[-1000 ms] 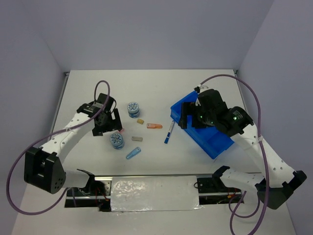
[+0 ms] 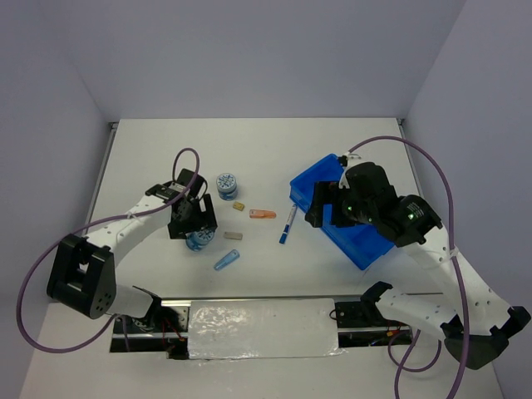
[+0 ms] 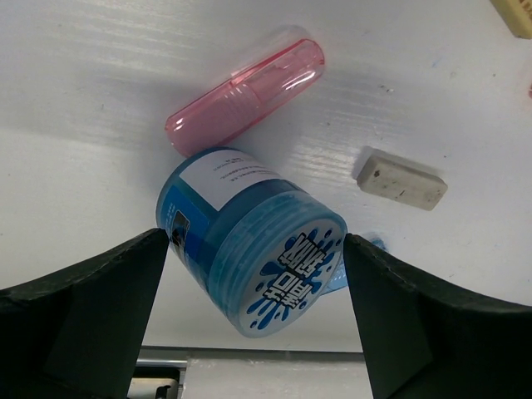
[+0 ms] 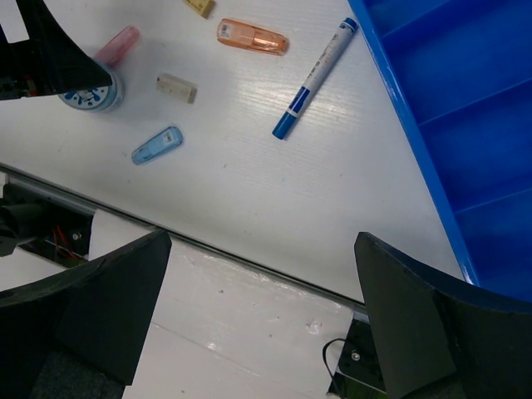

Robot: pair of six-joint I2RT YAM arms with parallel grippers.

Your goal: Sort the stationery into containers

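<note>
My left gripper is open around a blue slime jar [image 3: 218,208], which stands upright on the table. A pink tube [image 3: 245,96] lies behind the jar, a grey eraser [image 3: 401,179] to its right, and a light blue item [image 2: 227,259] in front. An orange item [image 4: 252,37], a yellow block [image 2: 238,205] and a blue-capped marker [image 4: 314,79] lie mid-table. A second jar [image 2: 227,186] stands farther back. My right gripper is open and empty above the table, by the blue compartment tray [image 2: 362,253].
The blue tray takes up the right of the table, partly hidden by my right arm. The back of the table is clear. The front edge [image 4: 208,241] runs below both grippers, with walls at both sides.
My left gripper has moved down and right onto the near jar, which has shifted slightly and tipped. My right gripper has moved a little right and toward the front.
</note>
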